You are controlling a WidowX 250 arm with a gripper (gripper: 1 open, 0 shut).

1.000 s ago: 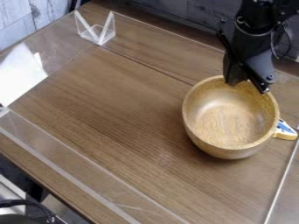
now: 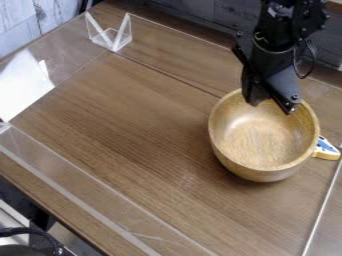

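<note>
A wooden bowl point(image 2: 261, 145) rests on the brown table point(image 2: 120, 140) at the right. Over its back rim hangs my black gripper point(image 2: 257, 88), pointing down, shut, with nothing visible between its fingers. A small white, blue and yellow object point(image 2: 325, 150) sticks out at the bowl's right side, partly hidden behind it.
A clear plastic stand point(image 2: 110, 33) is at the back left, and a white sheet point(image 2: 19, 85) at the left edge. The middle and front of the table are clear. A wall runs along the back, and cables lie past the front-left edge.
The gripper has shifted slightly left along the back of the bowl. The bowl and other objects stay where they were.
</note>
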